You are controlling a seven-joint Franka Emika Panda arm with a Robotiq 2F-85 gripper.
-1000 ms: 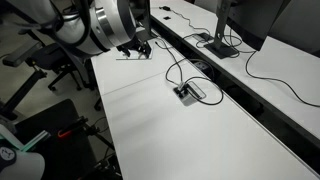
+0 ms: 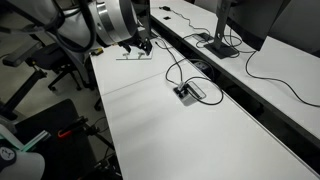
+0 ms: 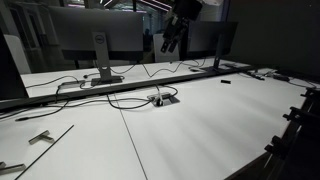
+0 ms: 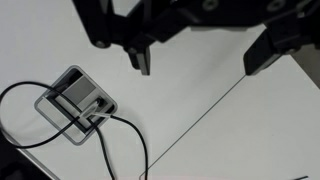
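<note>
My gripper hangs over the white table, its fingers wide apart with nothing visible between them. In exterior view 1 the gripper is at the far end of the table, and exterior view 2 has it well above the surface. Small metal bracket-like pieces lie at the near left in exterior view 2, beside a thin dark rod. Below the gripper, a table seam runs diagonally through the wrist view.
A recessed socket box with plugged-in black cables sits in the tabletop; looped cables rise from it. Monitors stand along the back. A small black item lies toward the back right. Much of the front tabletop is bare.
Over the last second the arm has shifted slightly to the right in exterior view 1, with little movement in the latter half. The things on the table look unmoved.
</note>
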